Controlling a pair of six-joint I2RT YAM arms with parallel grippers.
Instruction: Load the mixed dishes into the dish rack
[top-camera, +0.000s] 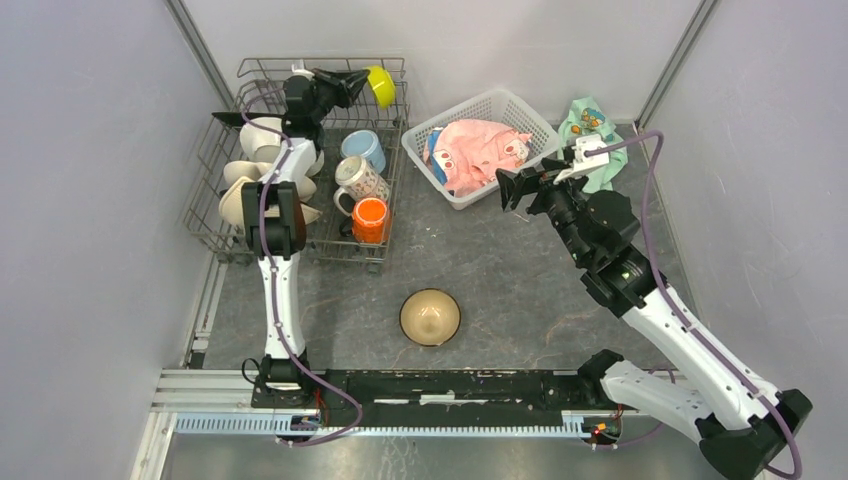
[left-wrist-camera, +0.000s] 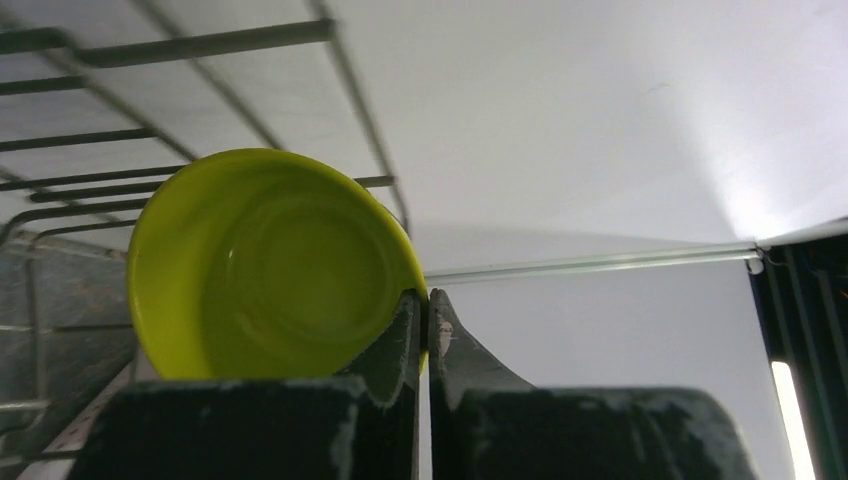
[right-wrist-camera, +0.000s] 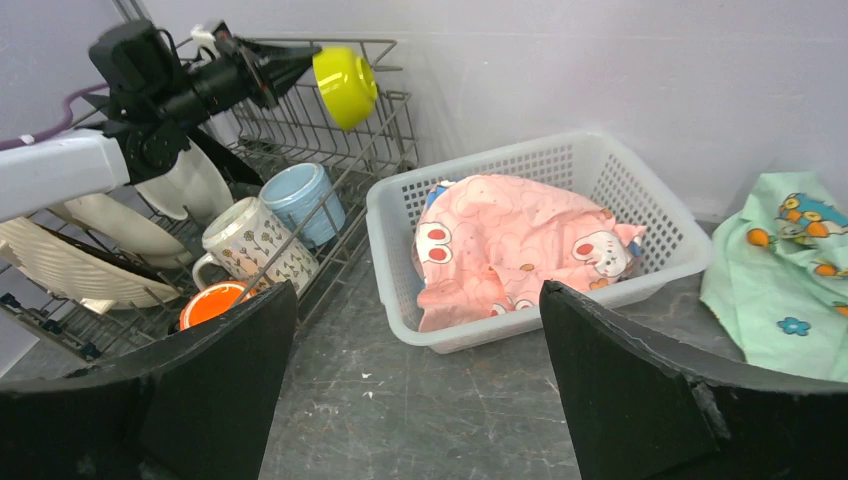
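At the back right of the wire dish rack (top-camera: 258, 66), my left gripper (top-camera: 362, 76) is shut on the rim of a yellow bowl (top-camera: 383, 88), tilted on its side over the tines. The rack also holds white dishes, a blue cup (top-camera: 363, 146), a patterned mug (top-camera: 362, 182) and an orange cup (top-camera: 369, 220). A tan bowl (top-camera: 429, 317) sits on the grey floor, front centre. My right gripper (top-camera: 516, 190) hangs open near the basket, nothing between its fingers.
A white plastic basket (top-camera: 420, 138) with pink cloth (top-camera: 478, 150) stands right of the rack, with a green cloth (top-camera: 590, 125) beside it. The grey surface around the tan bowl is clear. Walls border both sides and the back.
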